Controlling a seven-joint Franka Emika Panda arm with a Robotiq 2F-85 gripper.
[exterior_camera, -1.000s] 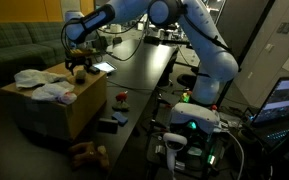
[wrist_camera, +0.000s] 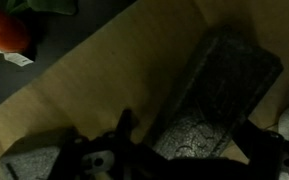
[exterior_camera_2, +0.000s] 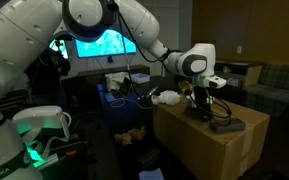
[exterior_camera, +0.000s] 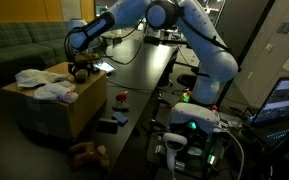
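A dark, block-shaped object [wrist_camera: 219, 85] with a rough grey lower end lies on a brown surface in the wrist view. My gripper is open close above it, and the dark fingers come in at the bottom of that view on either side of the block's lower end. Over the cardboard box [exterior_camera: 82, 112] the gripper [exterior_camera: 82, 71] points down at the box's top in exterior view 1. From the other side, the gripper [exterior_camera_2: 197, 104] appears low over the box [exterior_camera_2: 189, 143]. Dim light hides whether the fingers touch the block.
A second grey block [wrist_camera: 39, 155] lies to the left in the wrist view. White crumpled material [exterior_camera: 34, 78] covers part of the box top. On the dark surface beside the box are a small red object [exterior_camera: 121, 97] and a brown object [exterior_camera: 89, 155]. Another dark block [exterior_camera_2: 227, 125] rests near the box edge.
My gripper has come down toward the top of the box. The objects around it look unmoved.
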